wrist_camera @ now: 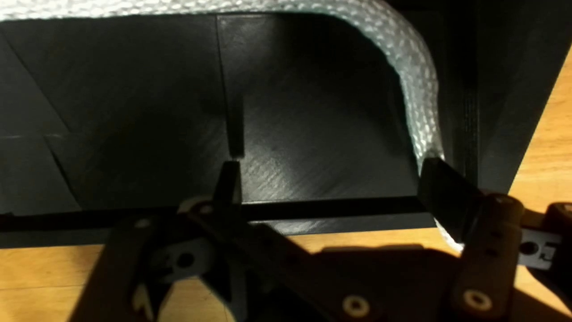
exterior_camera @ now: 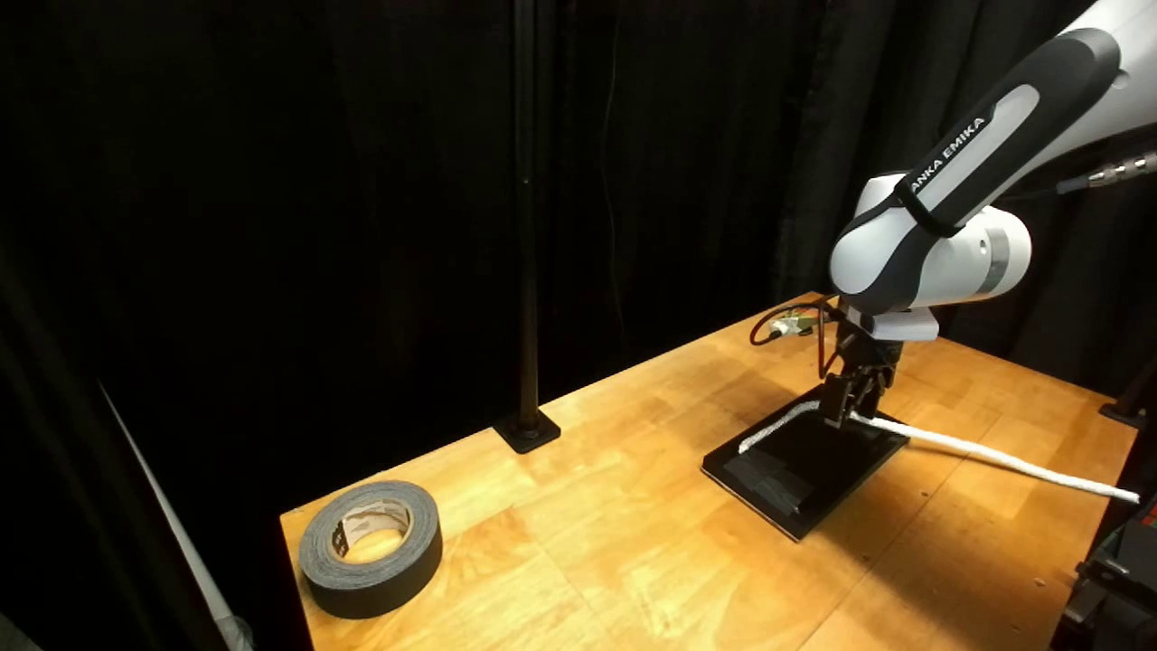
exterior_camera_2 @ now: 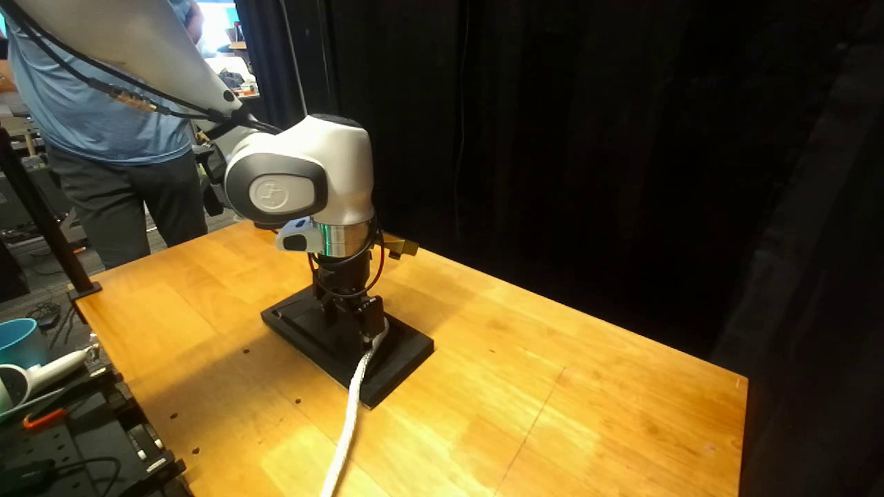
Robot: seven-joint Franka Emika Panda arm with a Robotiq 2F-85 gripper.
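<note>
A white braided rope (exterior_camera: 998, 456) crosses one end of a black board (exterior_camera_2: 398, 375) on the table, its long tail running off over the wood. My gripper is lowered over the board with its fingers wide open. In the wrist view the rope (wrist_camera: 421, 96) runs along the top, bends down at the right and passes behind the right finger (wrist_camera: 447, 196). Whether that finger touches it, I cannot tell. The left finger (wrist_camera: 229, 185) stands over bare board, and nothing lies in the gap between the two.
A roll of dark tape (exterior_camera: 371, 550) sits at the table's near left corner in exterior view 1. A black post (exterior_camera: 527, 429) stands at the back edge. Wide bare tabletop (exterior_camera_2: 580, 414) lies beside the board. A person (exterior_camera_2: 124, 124) stands behind the table.
</note>
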